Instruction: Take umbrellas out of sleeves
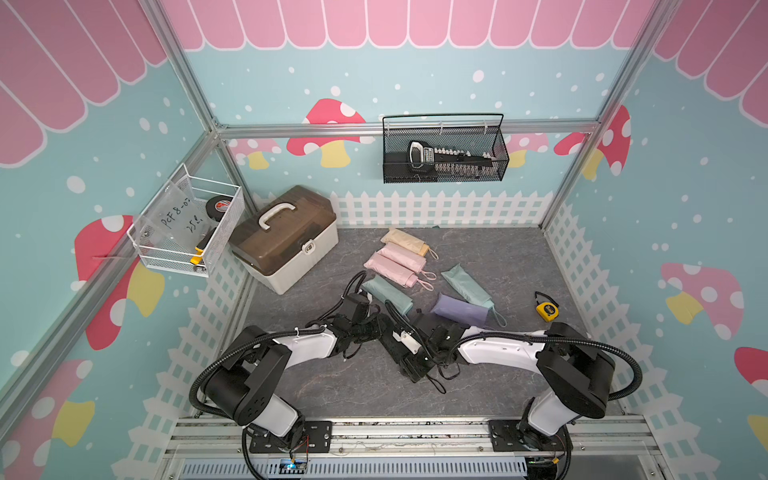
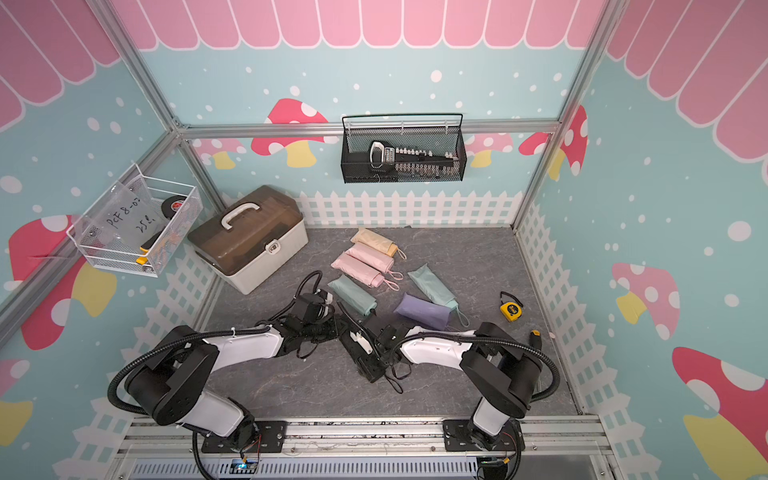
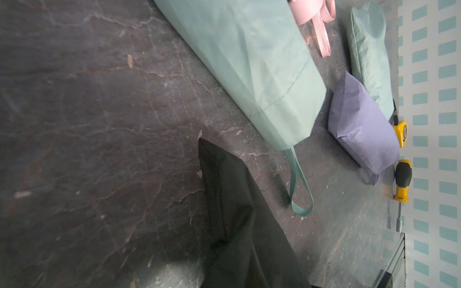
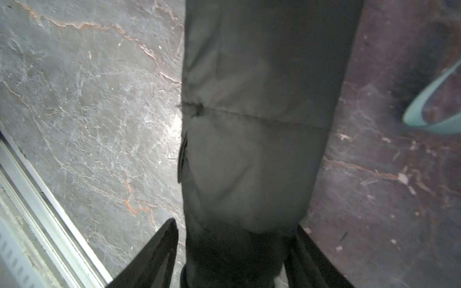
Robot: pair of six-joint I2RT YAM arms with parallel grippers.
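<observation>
A black sleeved umbrella (image 1: 391, 342) lies slantwise between my two arms; its fabric (image 4: 259, 153) fills the middle of the right wrist view, with a seam across it. My right gripper is open, one dark finger (image 4: 165, 247) on each side of the umbrella's near end. At the far end of the black umbrella stands my left gripper (image 1: 377, 325), shut; its fingers do not show in the left wrist view, where the black fabric (image 3: 240, 225) comes to a pointed corner. Just behind lies a mint umbrella (image 3: 254, 62) in its sleeve, strap loose.
Beyond lie a purple umbrella (image 1: 460, 309), a second mint one (image 1: 466, 284), two pink ones (image 1: 389, 269) and a yellow one (image 1: 405, 241). A toolbox (image 1: 284, 236) stands back left; a tape measure (image 1: 547, 310) and screwdriver (image 2: 535, 339) lie right. The front table is clear.
</observation>
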